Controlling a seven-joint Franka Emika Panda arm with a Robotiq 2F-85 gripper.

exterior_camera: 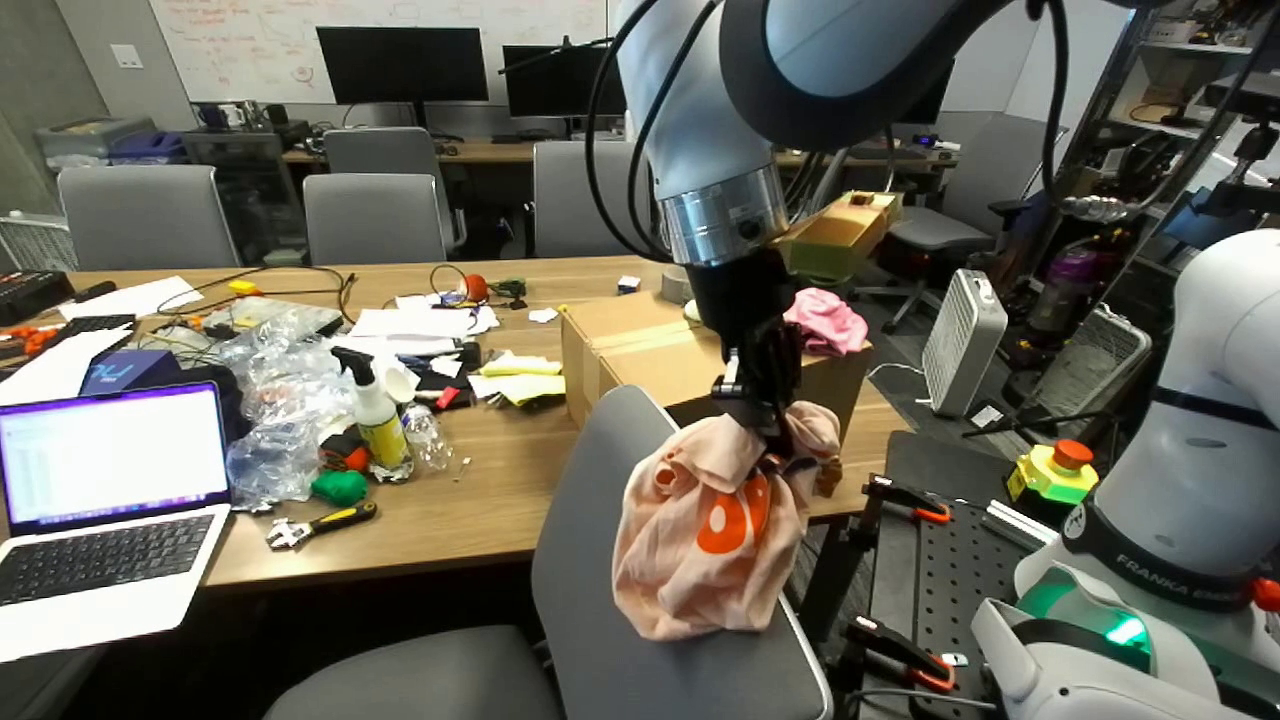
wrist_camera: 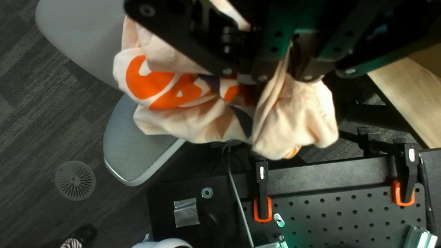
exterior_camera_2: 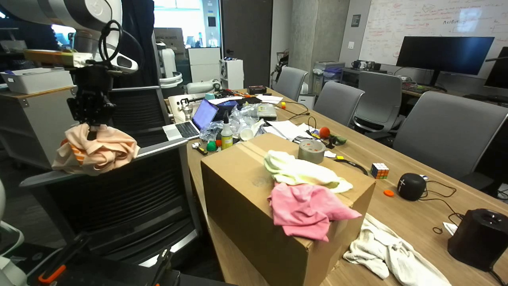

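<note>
A peach cloth with an orange print (exterior_camera: 720, 528) is bunched at the top of the grey chair's backrest (exterior_camera: 600, 516). My gripper (exterior_camera: 768, 438) points down into it and is shut on a pinched fold. In exterior view 2 the cloth (exterior_camera_2: 95, 150) lies over the middle of the chair's top edge, below the black gripper (exterior_camera_2: 93, 126). From the wrist, a fold of the cloth (wrist_camera: 295, 115) rises between the fingers, while the printed part (wrist_camera: 165, 84) spreads to the left. Whether the chair still bears the cloth's weight, I cannot tell.
A cardboard box (exterior_camera_2: 238, 167) on the table carries a pink cloth (exterior_camera_2: 309, 207), a pale yellow cloth (exterior_camera_2: 300, 169) and a tape roll (exterior_camera_2: 312, 151). A white cloth (exterior_camera_2: 395, 255) lies beside it. Clamps (wrist_camera: 262, 190) stick up along the robot's mount edge.
</note>
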